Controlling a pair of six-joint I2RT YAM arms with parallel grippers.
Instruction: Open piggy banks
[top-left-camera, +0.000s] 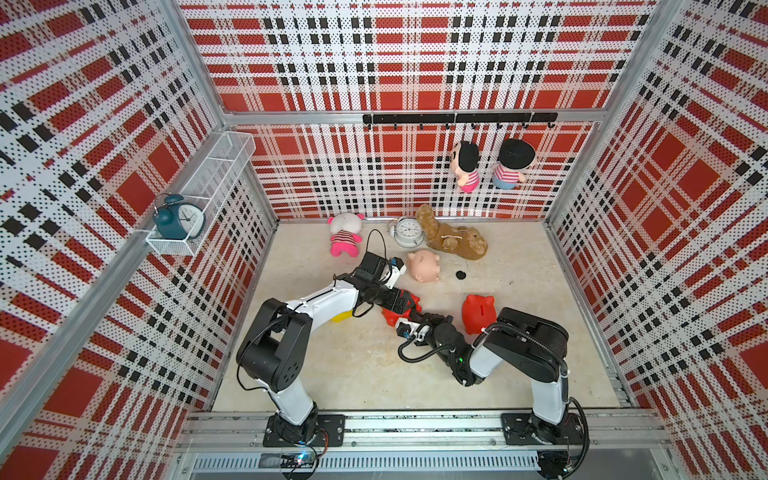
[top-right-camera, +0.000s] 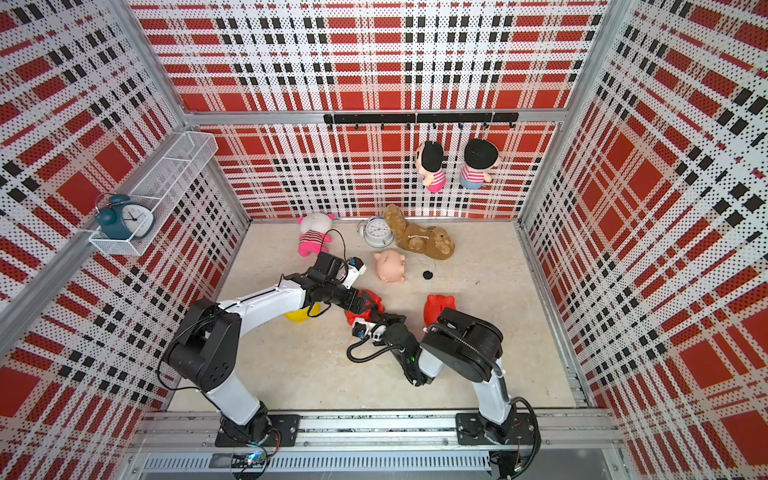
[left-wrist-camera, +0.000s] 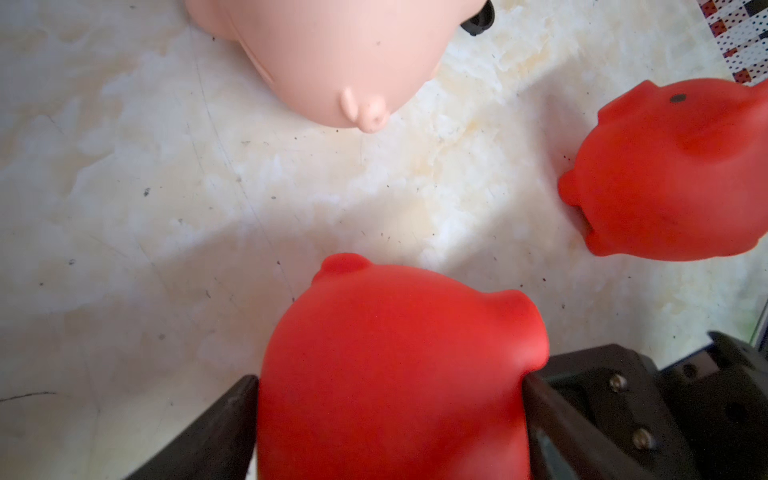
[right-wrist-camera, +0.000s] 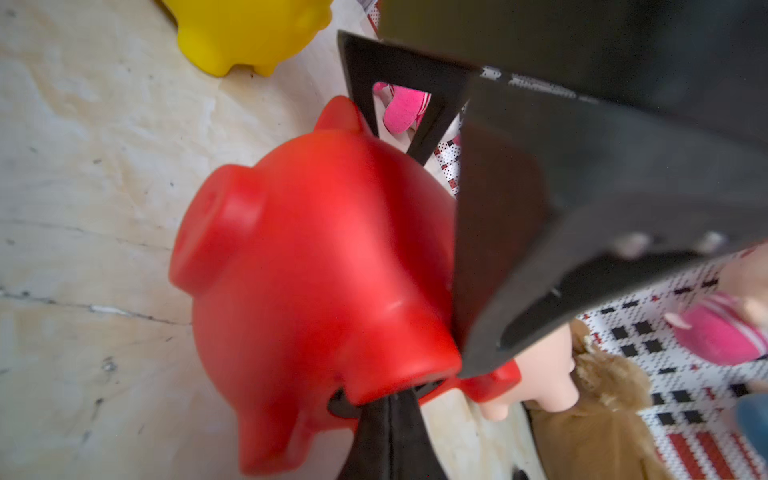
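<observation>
Between my two grippers, near mid-table, is a red piggy bank (right-wrist-camera: 288, 240). My left gripper has a finger at each side of its body in the left wrist view; whether they press on it is unclear. My right gripper is shut, its tips at the pig's underside, just below a protruding red foot or snout, nothing visible held in them. A second red piggy bank (top-left-camera: 478, 314) stands to the right, a pink one (top-left-camera: 425, 266) behind, and a yellow one (right-wrist-camera: 248, 28) left, partly under the left arm.
Plush toys (top-left-camera: 345, 236), a silver clock (top-left-camera: 408, 232) and a brown plush animal (top-left-camera: 462, 240) line the back. A small black round piece (top-left-camera: 461, 275) lies right of the pink pig. The front and right of the table (top-left-camera: 584, 368) are mostly clear.
</observation>
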